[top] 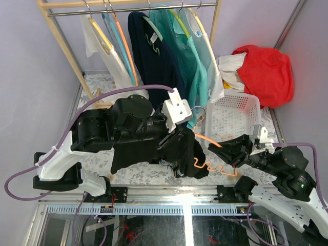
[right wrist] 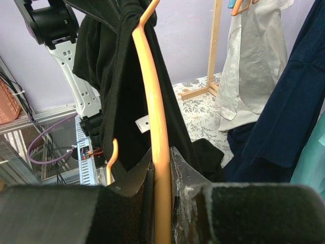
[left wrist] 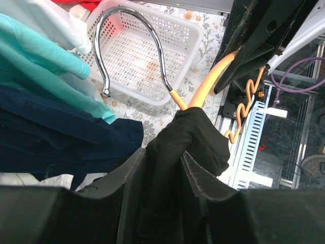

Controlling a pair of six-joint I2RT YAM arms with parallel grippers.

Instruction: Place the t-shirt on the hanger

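Note:
The black t-shirt (top: 136, 156) hangs bunched beneath my left gripper (top: 173, 139). In the left wrist view, black cloth (left wrist: 170, 168) lies between that gripper's parted fingers (left wrist: 192, 178); any firm grip on it cannot be made out. My right gripper (top: 214, 146) is shut on one arm of the orange hanger (top: 205, 138), as the right wrist view also shows. The hanger's metal hook (left wrist: 158, 48) sticks out free above the shirt's bunched edge. Its other arm runs into the black cloth, so that end is hidden.
Behind the arms, several garments hang on a rail (top: 133, 10), with the navy one (top: 148, 56) close to my left gripper. A white basket (top: 233, 110) stands right of centre, and red cloth (top: 266, 76) lies behind it.

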